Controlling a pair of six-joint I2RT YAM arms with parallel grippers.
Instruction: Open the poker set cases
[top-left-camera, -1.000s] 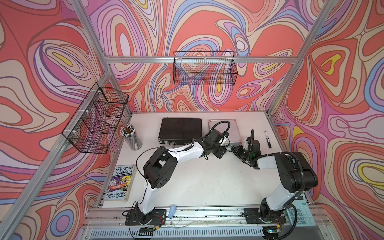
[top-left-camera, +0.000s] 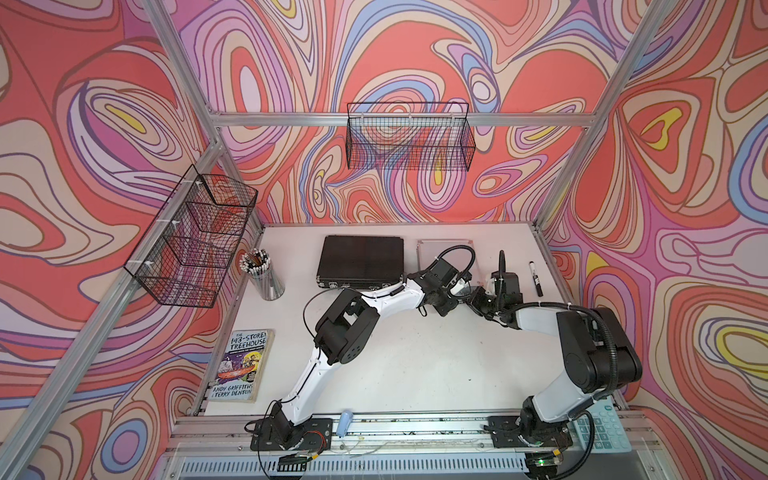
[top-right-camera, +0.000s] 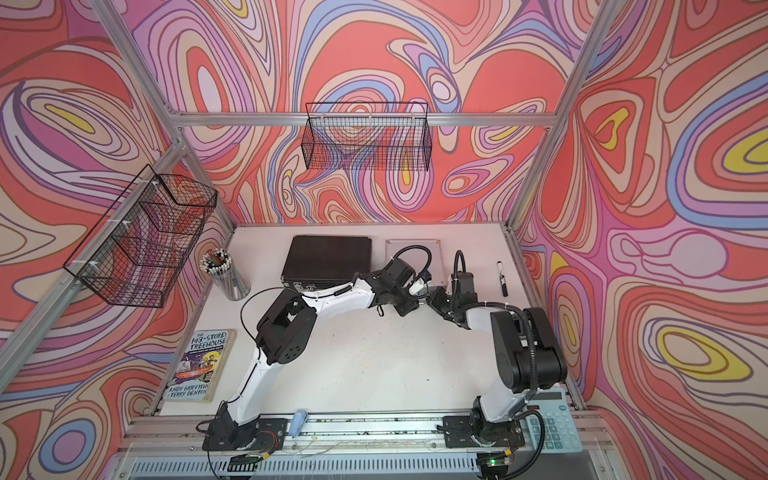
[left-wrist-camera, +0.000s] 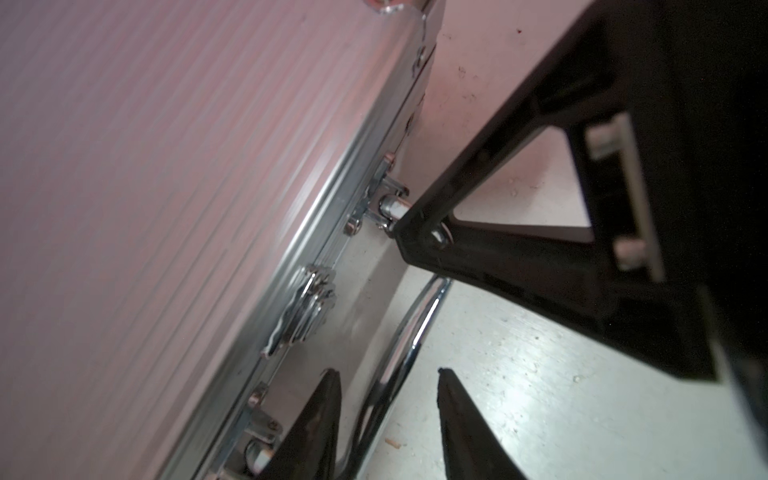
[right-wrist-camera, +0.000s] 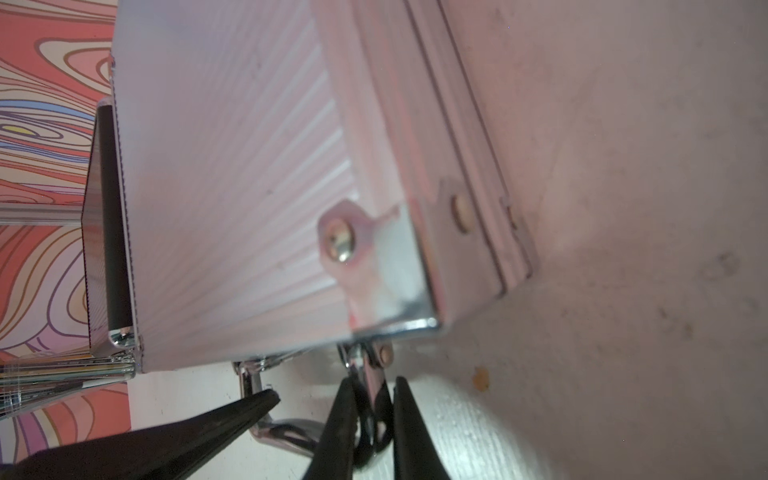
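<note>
A silver ribbed case (top-left-camera: 445, 249) lies with its lid down at the back of the table, just right of the closed black case (top-left-camera: 361, 260). At its front edge, the left wrist view has a shiny fitting (left-wrist-camera: 302, 312) and a chrome handle (left-wrist-camera: 392, 360). My left gripper is open with its fingertips on either side of the handle, apart from the case edge. Below the case's front right corner, my right gripper has narrowly spaced fingers (right-wrist-camera: 344, 404) flanking part of the chrome handle. Whether they press on it is unclear.
A pen cup (top-left-camera: 268, 280) and a book (top-left-camera: 241, 365) stand at the left side. A marker (top-left-camera: 535, 278) lies at the right. The table's front middle (top-left-camera: 416, 364) is clear. Both grippers are close together before the silver case.
My left gripper has moved right along the silver case's front, toward the right one. The right gripper has shifted only slightly. Both cases look unmoved, with lids down.
</note>
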